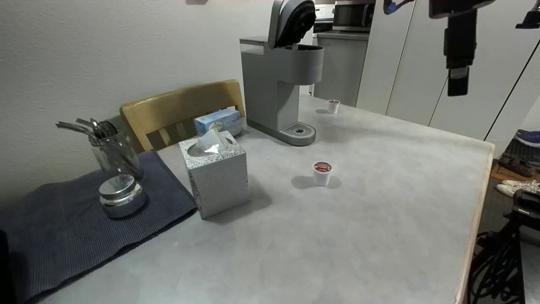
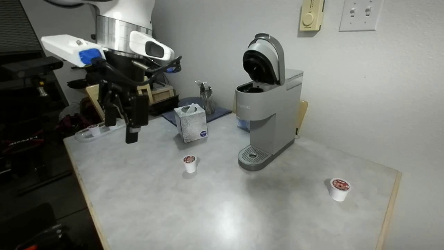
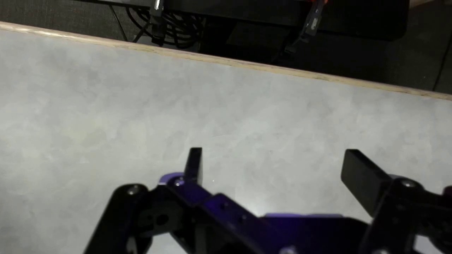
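Note:
High above the table hangs my gripper, its two fingers wide apart and only bare tabletop showing between them in the wrist view. In exterior view 2 the gripper [image 2: 121, 130] is at the left, well clear of the surface. A white coffee pod [image 2: 190, 164] with a red lid stands upright near the table's middle. Another pod [image 2: 339, 190] stands upright by itself at the right. The grey coffee maker [image 2: 266, 112] has its lid [image 2: 262, 60] raised, exposing the pod opening at its top. No pod is visible in the wrist view.
A tissue box [image 1: 222, 182] stands beside a dark mat [image 1: 60, 228] holding a jar of utensils [image 1: 116, 152] and a silver-lidded container [image 1: 122, 196]. At the far left corner, a clear tray [image 2: 85, 136] holds more pods. The table's front half is bare.

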